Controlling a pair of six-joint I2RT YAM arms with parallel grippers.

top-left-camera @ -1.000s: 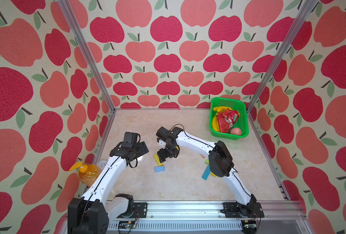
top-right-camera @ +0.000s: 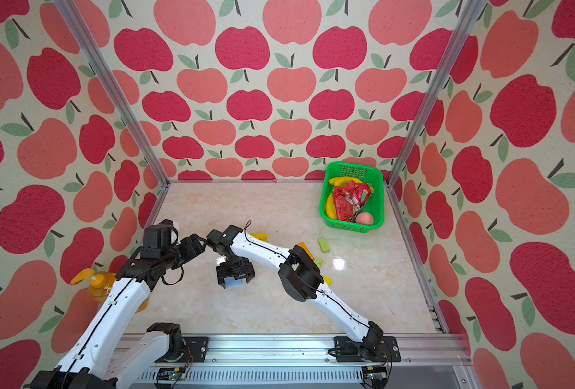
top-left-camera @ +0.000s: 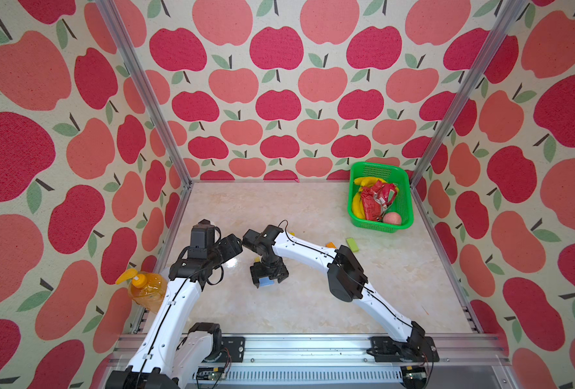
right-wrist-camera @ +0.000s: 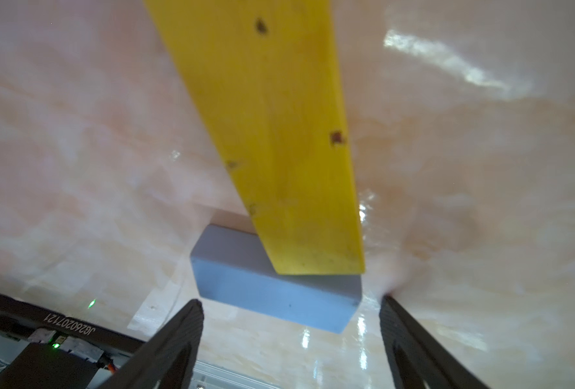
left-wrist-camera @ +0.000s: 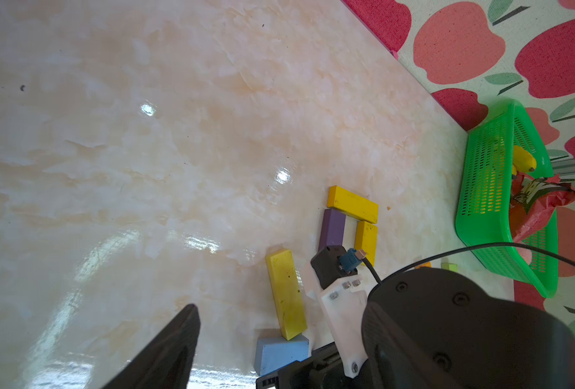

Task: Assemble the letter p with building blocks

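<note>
My right gripper is open over a light blue block [right-wrist-camera: 281, 285], one finger to either side of it. A long yellow block [right-wrist-camera: 287, 129] overlaps the blue block's edge in the right wrist view; whether they touch I cannot tell. My left gripper [top-left-camera: 232, 245] stands open and empty, back and to the left. In the left wrist view, a purple block [left-wrist-camera: 332, 228] lies beside a yellow block [left-wrist-camera: 353, 204], with another yellow block [left-wrist-camera: 365, 243] close to both. The right arm partly covers this group.
A green basket [top-left-camera: 382, 226] of fruit and a red packet stands at the back right. Loose pieces, a green block [top-left-camera: 352, 244] and an orange block [top-right-camera: 305, 250] among them, lie right of my right arm. The table's back left is clear.
My right gripper has moved left and toward the front, from near the yellow blocks to over the light blue block. The left arm has shifted slightly left.
</note>
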